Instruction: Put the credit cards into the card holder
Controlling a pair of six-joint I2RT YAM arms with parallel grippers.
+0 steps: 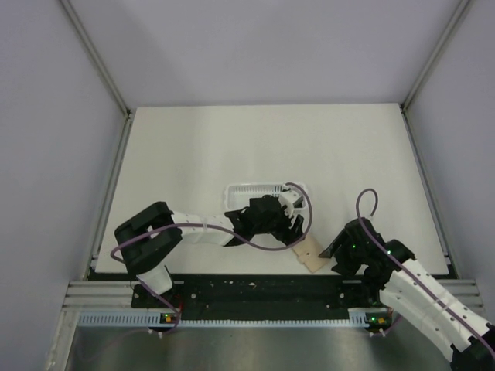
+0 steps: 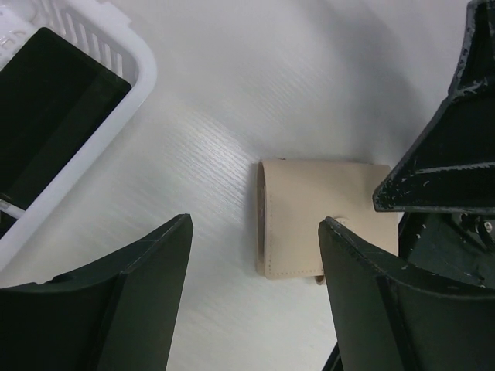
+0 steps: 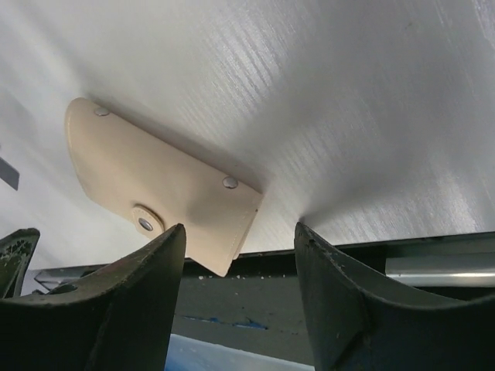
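A beige card holder (image 1: 311,253) lies closed on the table near its front edge, between my two grippers. Seen from the left wrist, the holder (image 2: 317,205) is just beyond the left gripper, whose fingers stand apart with bare table, the holder and part of the white basket showing past them. In the right wrist view the holder (image 3: 166,182) shows its snap button and rivets, lying to the left. My right gripper is open, nothing between its fingers. Dark cards (image 2: 54,108) appear to lie in the white basket (image 2: 139,85).
The white basket (image 1: 232,202) stands behind the left gripper, partly hidden by that arm. A dark rail (image 1: 247,297) runs along the table's front edge. The back of the table (image 1: 271,139) is clear. Both grippers are close to each other.
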